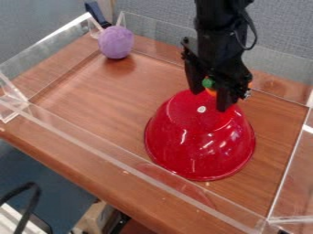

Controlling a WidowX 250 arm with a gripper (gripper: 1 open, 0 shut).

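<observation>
The black gripper (210, 87) hangs over the top of a large upturned red bowl (196, 139) on the wooden surface. A small green and orange object shows between its fingers, right at the bowl's top; whether the fingers are closed on it is hard to tell.
A purple ball (116, 42) with a dark handle behind it sits at the back left. Clear plastic walls (73, 126) edge the wooden surface (98, 101), which is bare left of the bowl. A grey wall stands behind.
</observation>
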